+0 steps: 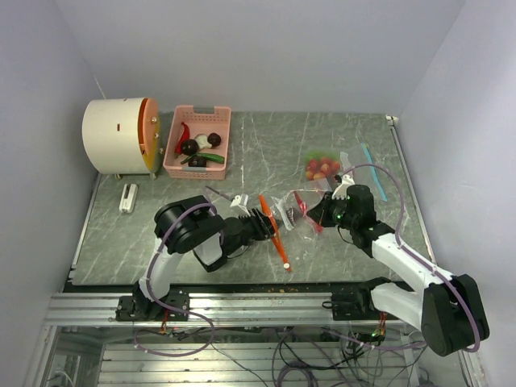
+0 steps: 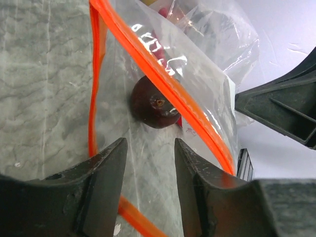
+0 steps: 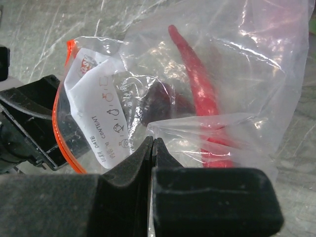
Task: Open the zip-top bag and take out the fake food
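The clear zip bag point(image 1: 306, 234) lies with its orange zip edge point(image 1: 278, 238) toward my left gripper point(image 1: 268, 223). The left wrist view looks into the bag's parted mouth, where a dark round food piece point(image 2: 153, 103) rests. My left gripper is part open at that mouth, nothing between its fingers. A long red pepper point(image 3: 200, 89) and a dark piece point(image 3: 160, 103) show through the film in the right wrist view. My right gripper is shut on a gathered fold of the film.
A pink basket point(image 1: 171, 161) holding toy vegetables sits at the back, beside a white drum point(image 1: 117, 137). Another bag with red and orange food point(image 1: 322, 167) lies behind the right gripper. A white box point(image 1: 128, 198) is at the left.
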